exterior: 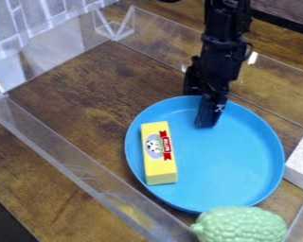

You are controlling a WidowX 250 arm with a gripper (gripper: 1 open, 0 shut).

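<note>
A yellow box (159,161) with a cow picture and red label lies on the left part of a blue round plate (230,170). My black gripper (203,109) is low over the far rim of the plate, behind the box and a little to its right. Its fingertips are dark and blend together, so I cannot tell whether it is open or what, if anything, is between them.
A white block (302,161) sits right of the plate, and a green cabbage-like object (239,225) at the near right. Clear plastic walls edge the wooden surface (79,104); the left side of it is bare.
</note>
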